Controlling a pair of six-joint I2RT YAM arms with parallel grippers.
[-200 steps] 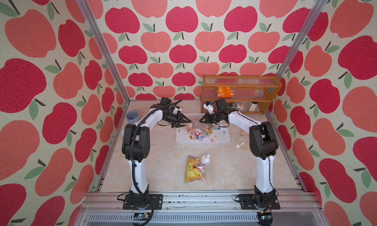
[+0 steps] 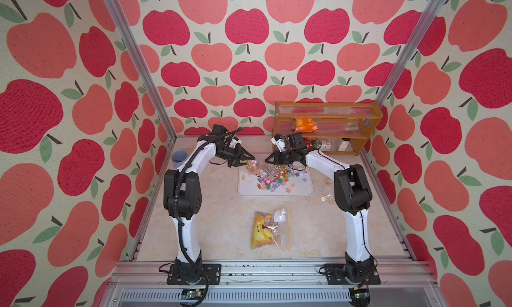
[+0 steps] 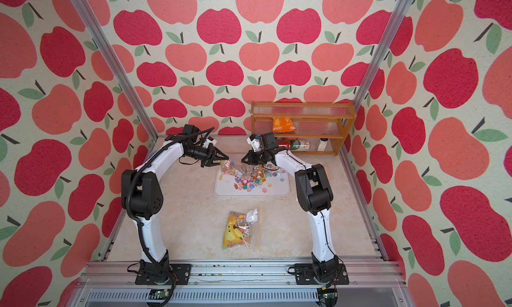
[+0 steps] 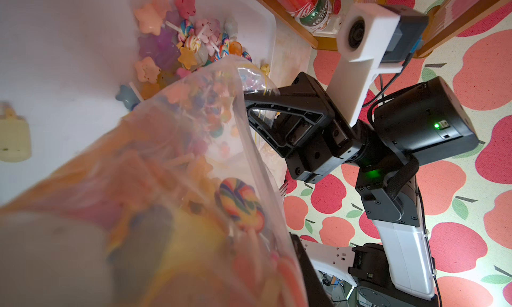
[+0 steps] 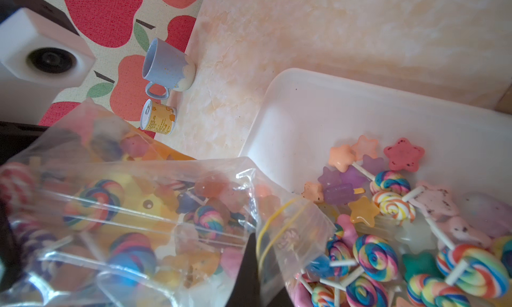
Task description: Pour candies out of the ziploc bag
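A clear ziploc bag of candies [image 5: 133, 211] hangs over the white tray [image 2: 250, 189], between my two grippers. My left gripper [image 2: 242, 160] is at its left end; the bag covers much of the left wrist view, so its fingers are unclear. My right gripper [image 2: 271, 158] is at the bag's other end, shut on its thin plastic edge [image 5: 272, 243]. Loose lollipops and star candies [image 5: 373, 259] lie in a pile in the tray, beside and below the bag.
A second bag with yellow contents [image 2: 264, 229] lies on the front table. A wooden shelf [image 2: 328, 107] with cans and an orange packet stands at the back right. A mug [image 2: 179, 157] and a small tin [image 5: 158, 116] are at the left.
Both grippers have moved slightly left and up, with the bag between them; the pile in the tray looks largely the same.
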